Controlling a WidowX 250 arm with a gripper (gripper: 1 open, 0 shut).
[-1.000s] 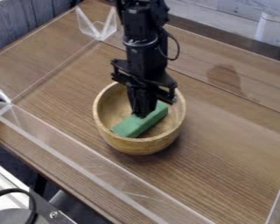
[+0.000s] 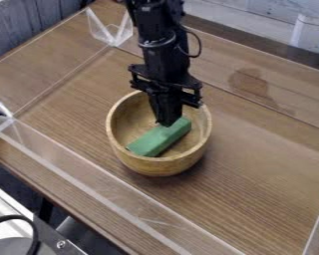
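A wooden bowl (image 2: 141, 160) stands on the wooden table in the middle of the view, holding a green oblong block (image 2: 157, 139) that lies slanted across its floor. Above the bowl's back part hangs my black gripper (image 2: 163, 113), fingertips pointing down, just over the upper end of the block. It looks shut, with nothing visible between its fingers.
The table (image 2: 242, 199) is mostly bare to the left and right of the bowl. Clear plastic pieces sit at the back left and left edge. A dark cable and pale equipment (image 2: 16, 239) are at the lower left, beyond the table's edge.
My gripper has risen a little and shifted slightly back from the block, uncovering more of it. The bowl and block look about the same.
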